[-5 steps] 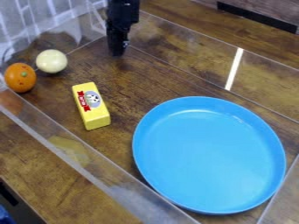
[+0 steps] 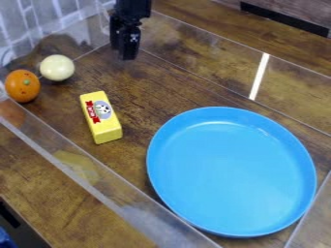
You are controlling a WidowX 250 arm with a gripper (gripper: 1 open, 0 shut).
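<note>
My dark gripper hangs at the top of the view, left of centre, over the back of the wooden surface and apart from the objects. It looks open, with nothing visible between its fingers, though it is small and dark. Below it to the left lie a white ball and an orange fruit. A yellow box with a printed label lies nearer, left of centre. A large blue plate fills the lower right.
Clear plastic walls edge the wooden surface. A white strip lies at the upper right. The middle of the surface, between gripper and plate, is clear.
My gripper has moved slightly left. The other objects have not visibly moved.
</note>
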